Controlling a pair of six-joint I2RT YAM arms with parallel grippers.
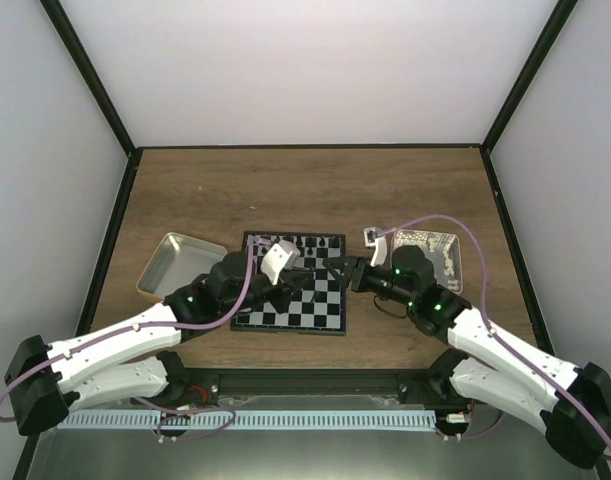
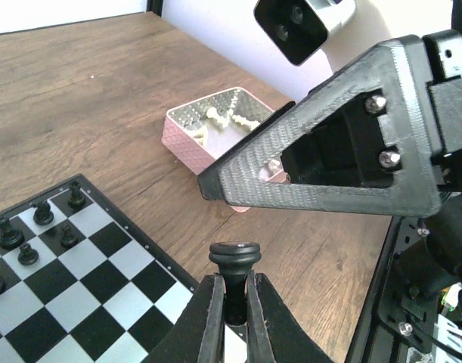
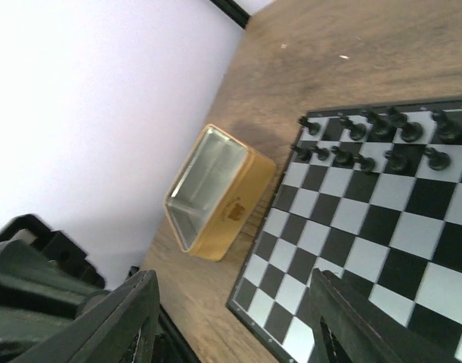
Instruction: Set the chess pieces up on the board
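The chessboard [image 1: 325,315] lies mid-table with black pieces along its far rows, among them a piece [image 2: 43,213] near the far edge. My left gripper is shut on a black chess piece [image 2: 235,255], held above the board with its base pointing out from the fingers. My right gripper stands open over the board's right part, facing the left gripper; nothing shows between its fingers. In the left wrist view the right arm's dark frame sits just beyond the held piece.
A metal tray [image 1: 180,263] is left of the board, empty as far as shows. A pink-sided box [image 2: 187,144] with white pieces sits right of the board, partly behind the right arm. The far table is clear.
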